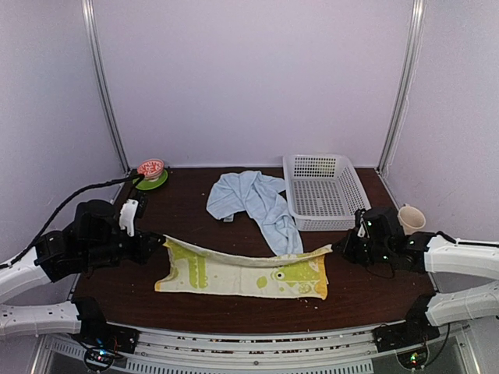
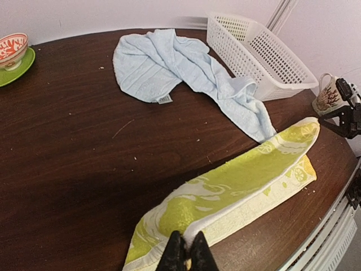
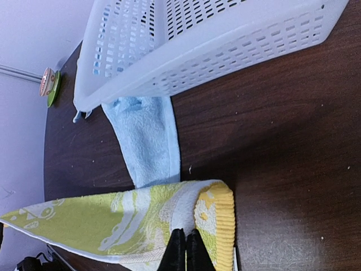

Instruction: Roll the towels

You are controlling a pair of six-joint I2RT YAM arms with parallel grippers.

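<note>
A yellow-green and white patterned towel (image 1: 238, 273) spans the front of the table, its upper edge raised between my grippers. My left gripper is shut on one end of that edge at the towel's left, and my right gripper is shut on the other end at the right. The long edge sags slightly between them, with the lower part lying toward the table. A crumpled light blue towel (image 1: 242, 195) lies behind, its tail reaching down to the patterned towel.
A white plastic basket (image 1: 327, 222) stands at the back right, a mug (image 1: 413, 218) at the right edge. A red-patterned bowl (image 1: 150, 166) on a green plate (image 1: 152, 183) sits at the back left. The back-left middle of the table is bare.
</note>
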